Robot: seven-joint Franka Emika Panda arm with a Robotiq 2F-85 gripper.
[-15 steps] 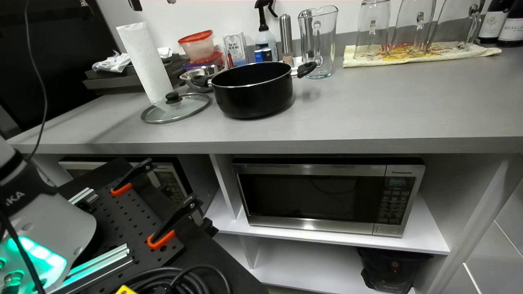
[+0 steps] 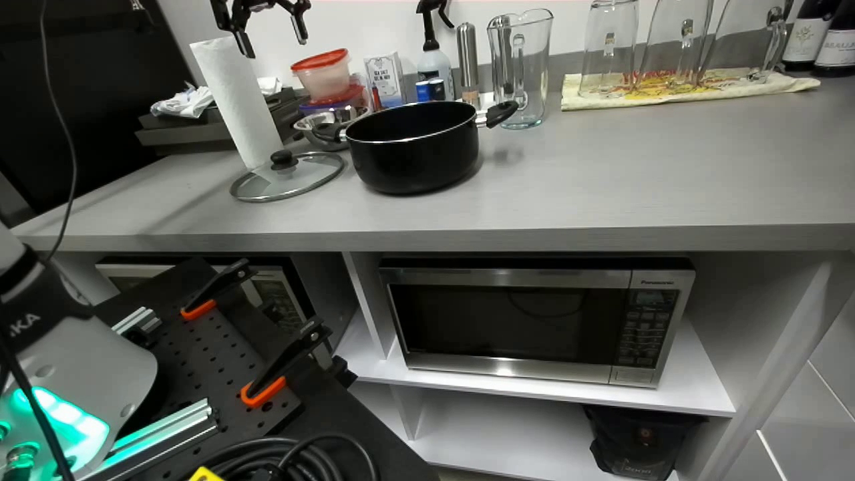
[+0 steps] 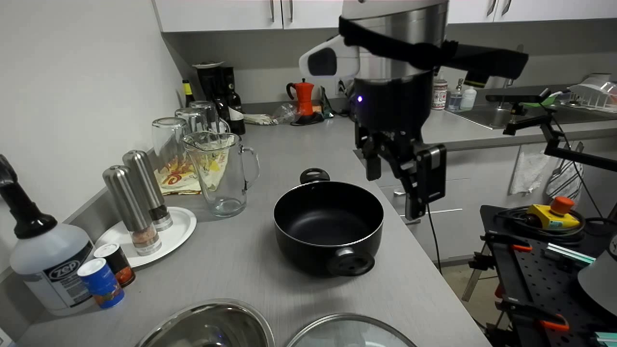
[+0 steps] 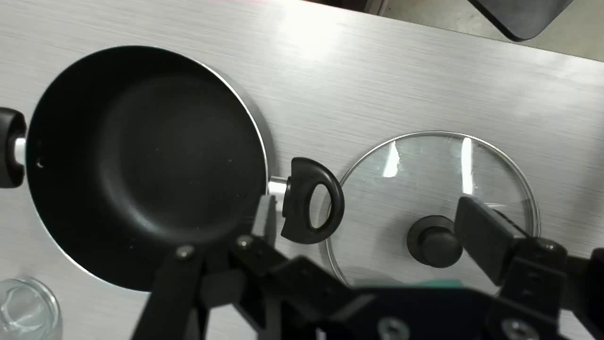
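Note:
My gripper (image 2: pixel 274 44) (image 3: pixel 394 190) hangs open above the counter, nothing between its fingers. In the wrist view its right finger pad (image 4: pixel 485 238) overlaps the edge of the black lid knob (image 4: pixel 441 247), while its left one lies across the pot's rim near a handle. The glass lid (image 2: pixel 320 172) (image 4: pixel 390 192) rests flat on the counter, knob up. Beside it stands an empty black pot (image 2: pixel 413 164) (image 3: pixel 327 248) (image 4: pixel 170 153), uncovered, with two loop handles. Only part of the lid shows in exterior view 2.
A paper towel roll (image 2: pixel 234 100) and a metal bowl (image 3: pixel 211 332) are near the lid. Behind the pot stand a glass pitcher (image 2: pixel 519 68), a spray bottle (image 3: pixel 49 260) and grinders (image 3: pixel 133 208). Counter to the pot's right is clear in exterior view 1.
My gripper has come down in exterior view 1: only its tips showed at the top edge before, and now more of the fingers shows. Pot and lid have not moved.

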